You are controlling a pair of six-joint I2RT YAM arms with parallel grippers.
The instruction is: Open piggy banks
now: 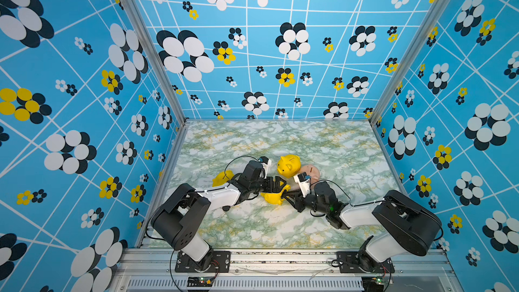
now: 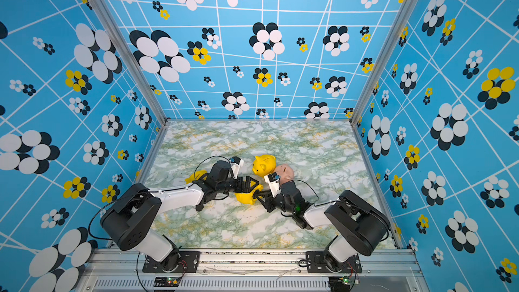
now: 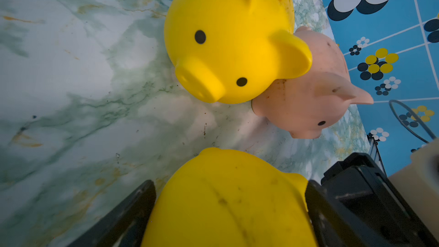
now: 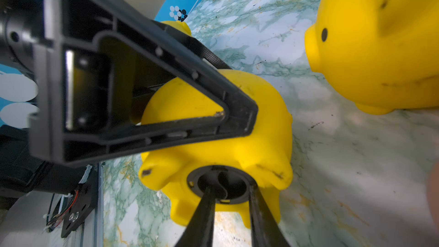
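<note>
A yellow piggy bank (image 4: pixel 215 87) is tipped so that its black-ringed belly plug (image 4: pixel 222 185) faces my right gripper. That gripper's two narrow fingertips are part open right before the plug, nothing visibly clamped between them. My left gripper (image 1: pixel 281 185) is open, one finger on either side of this bank, as the left wrist view shows with the bank's rounded yellow body (image 3: pixel 228 201) between them. Whether the left fingers touch it, I cannot tell. Behind stands a second yellow piggy bank (image 1: pixel 289 165), upright, with a pink piggy bank (image 3: pixel 311 91) beside it.
Another yellow piggy bank (image 1: pixel 221 177) sits to the left, partly covered by my left arm. The marble-patterned table (image 1: pixel 259 135) is clear at the back. Both arms are close together around the middle bank.
</note>
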